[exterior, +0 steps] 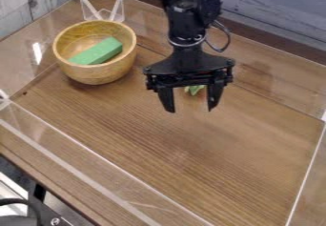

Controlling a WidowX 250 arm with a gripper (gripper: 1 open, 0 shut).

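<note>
My black gripper (pixel 189 96) stands open over the middle of the wooden table, its two fingers pointing down. Behind it a small green object (pixel 195 89) is mostly hidden by the gripper. To the left, a wooden bowl (pixel 84 72) holds a green block (pixel 95 51).
The front and right of the table (pixel 178 173) are bare. Pale walls border the back and left, and a dark cable lies at the bottom left corner.
</note>
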